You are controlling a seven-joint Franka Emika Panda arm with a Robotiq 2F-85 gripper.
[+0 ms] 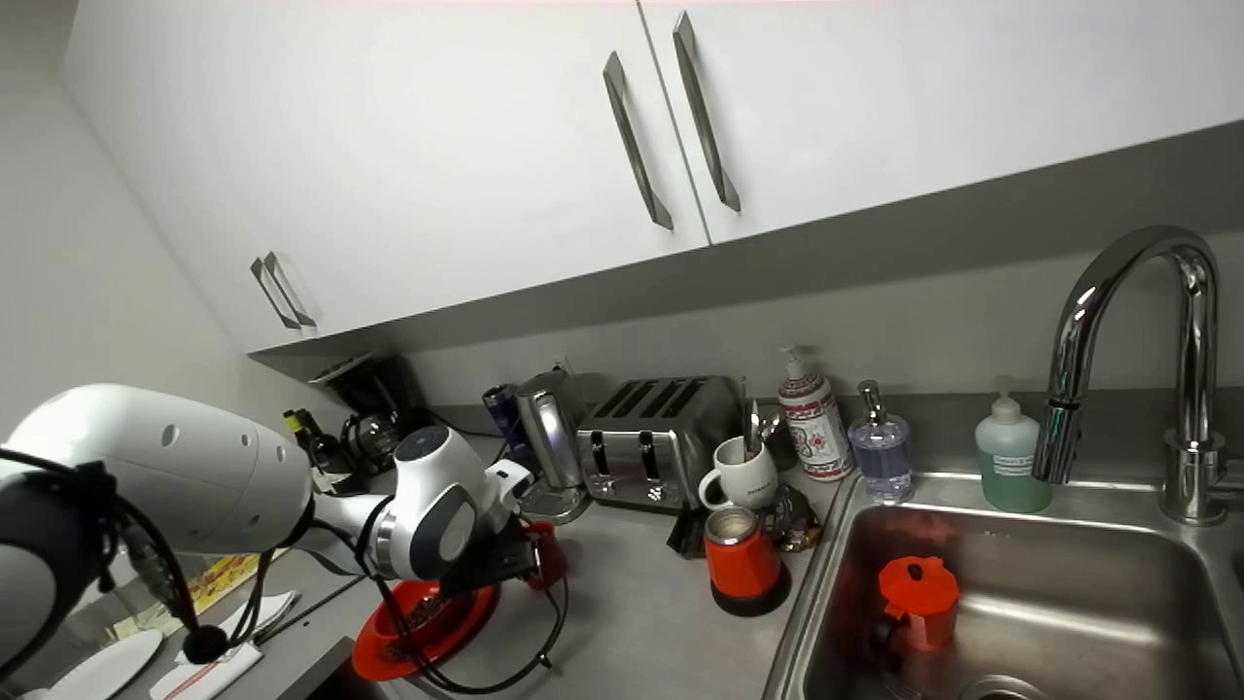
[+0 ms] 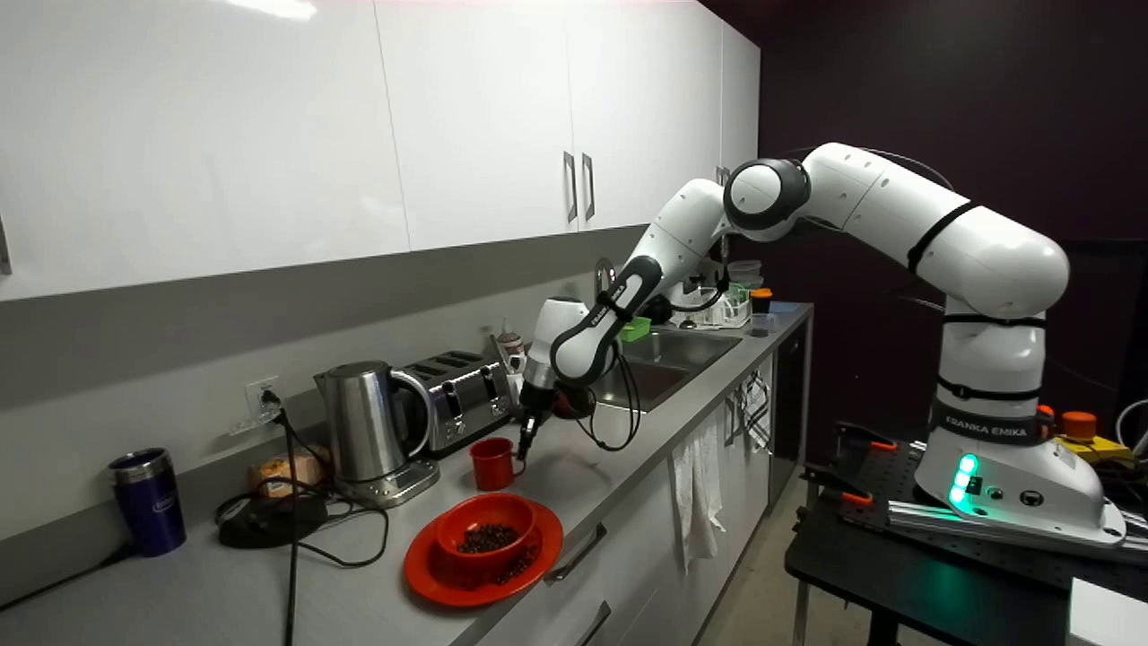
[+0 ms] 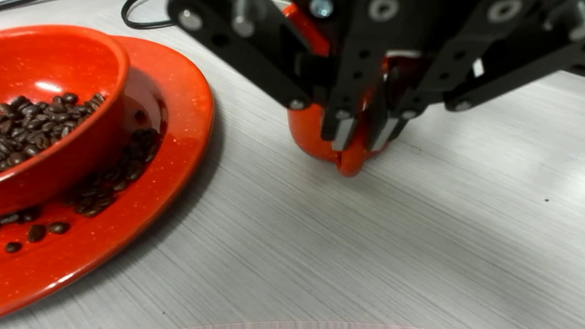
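In the wrist view my gripper is shut on the handle of a red mug (image 3: 308, 131), with the handle held between the two fingertips. Much of the mug is hidden behind the black finger linkages there. Exterior view 2 shows the mug (image 2: 492, 464) upright at the counter, my gripper on its sink-facing side. Whether its base touches the counter is hard to tell. From exterior view 1, the mug (image 1: 548, 558) is partly covered by the gripper.
Close to the mug, a red bowl (image 2: 465, 519) of coffee beans sits on a red plate (image 2: 421, 571) with loose beans. A kettle (image 2: 360, 425) and toaster (image 2: 463, 393) stand along the wall. A red-and-black container (image 1: 742, 566) is near the sink (image 1: 1050, 560). Counter between the mug and the container is clear.
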